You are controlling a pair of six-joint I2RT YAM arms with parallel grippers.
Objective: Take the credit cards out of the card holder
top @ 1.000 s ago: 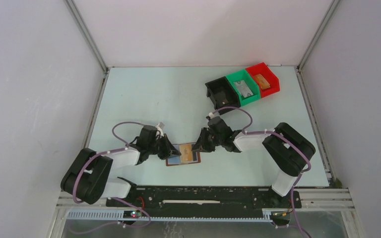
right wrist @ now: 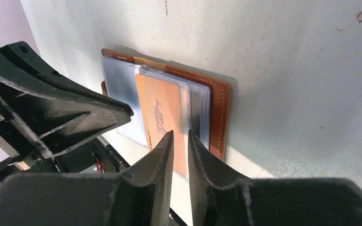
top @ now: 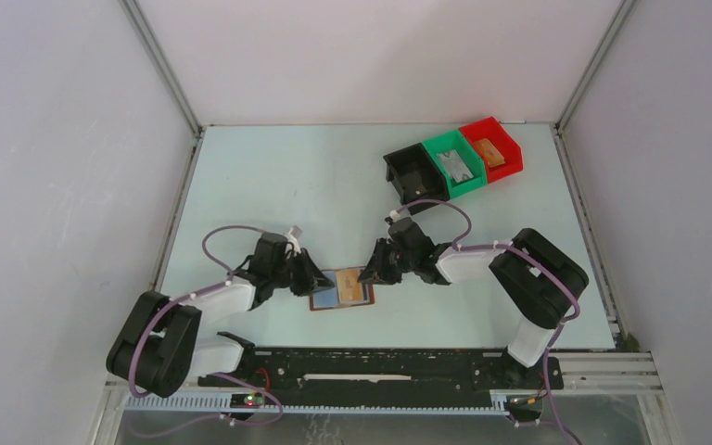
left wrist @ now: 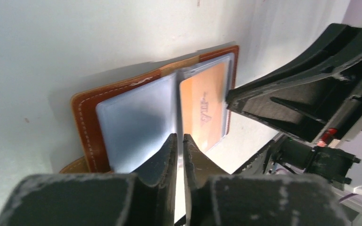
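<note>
An open brown card holder (top: 315,307) with clear sleeves lies flat between my arms. In its right-hand sleeve sits an orange card; its left edge lies near the fold, and a grey strip shows beside its right edge in the right wrist view. The left-hand sleeve (left wrist: 136,120) looks pale blue, with no card visible in it. My left gripper is slightly open over the holder near the fold, nothing visibly held. Above the card's right edge, my right gripper also stands narrowly open; whether its fingertips touch the sleeve cannot be told.
Toward the back right stand a black bin (top: 395,165), a green bin (top: 438,144) with a grey card (top: 454,166), and a red bin (top: 510,139) with an orange card (top: 489,152). Bare table (top: 269,176) lies at the back left.
My left gripper has drawn back slightly to the left, uncovering more of the pale left-hand sleeve. The right arm looks unmoved, and the holder stays in place.
</note>
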